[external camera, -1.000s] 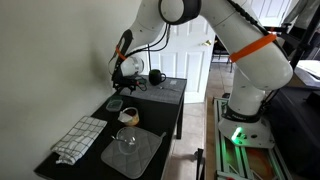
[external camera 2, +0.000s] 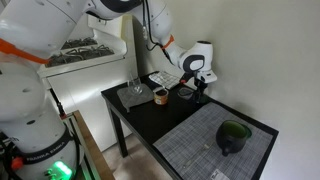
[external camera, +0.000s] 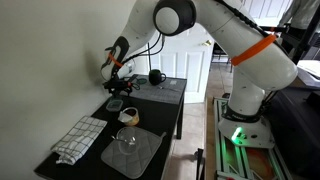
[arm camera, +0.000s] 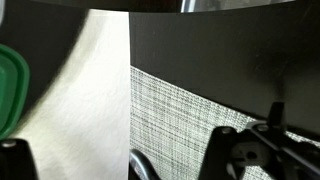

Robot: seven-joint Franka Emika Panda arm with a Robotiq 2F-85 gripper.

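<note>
In the wrist view my gripper stands open, its dark fingers far apart at the lower left and right, with nothing gripped. Below it are the black tabletop [arm camera: 210, 55], a grey woven mat [arm camera: 175, 115] and a broad pale surface [arm camera: 85, 110] that I cannot identify. Part of a green item [arm camera: 10, 90] shows at the left edge, and a curved shiny piece [arm camera: 143, 165] at the bottom. From outside, my gripper [external camera: 121, 84] is low over the far part of the table, near a small dark bowl [external camera: 115, 104].
A dark pot [external camera 2: 232, 137] stands on the grey mat [external camera 2: 190, 145]. An orange-brown container [external camera 2: 161, 96] and a grey tray [external camera: 132, 152] with clear glassware are on the other half. A checkered cloth [external camera: 79, 140] lies along the wall side.
My gripper and wrist have shifted slightly lower and turned a little at the far part of the table. The objects on the table look unmoved.
</note>
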